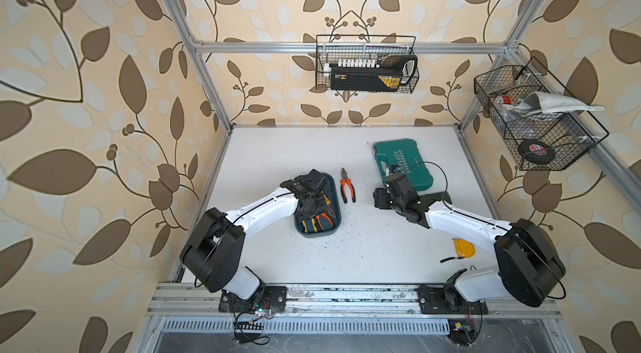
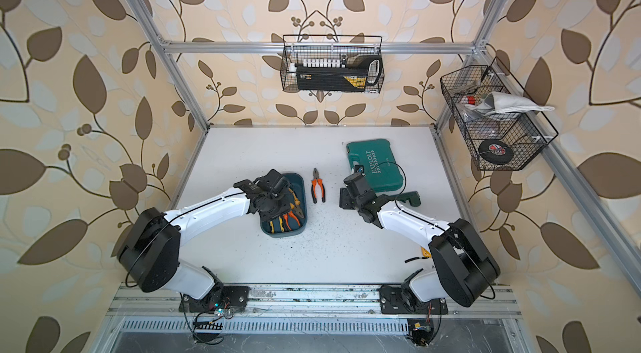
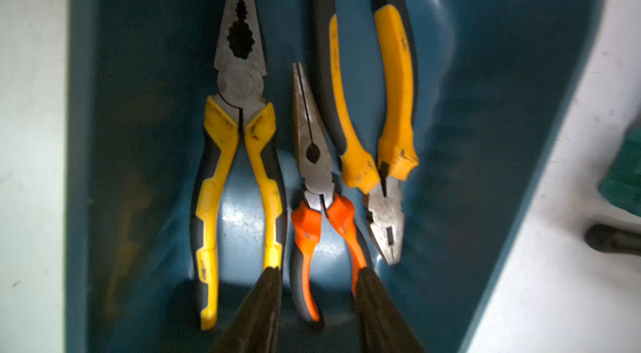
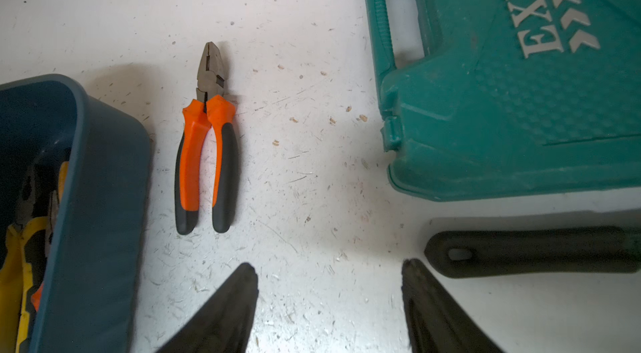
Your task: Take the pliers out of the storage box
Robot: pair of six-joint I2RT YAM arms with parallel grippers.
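Observation:
In the left wrist view, the blue storage box [image 3: 500, 119] holds yellow-black pliers [image 3: 267, 186], small orange-handled long-nose pliers [image 3: 312, 166] and yellow-black combination pliers [image 3: 395, 65]. My left gripper hangs over the box with its fingers part open above the orange handles; whether it touches them is unclear. Orange-handled pliers [image 4: 195, 159] lie on the table just right of the box. My right gripper is open above the table, between the box and the green case, holding nothing.
A green case [image 4: 507, 106] lies at the back right, with a black-handled tool [image 4: 534, 249] in front of it. A yellow tape measure [image 1: 464, 247] is near the right arm's base. The table's back left and front middle are clear.

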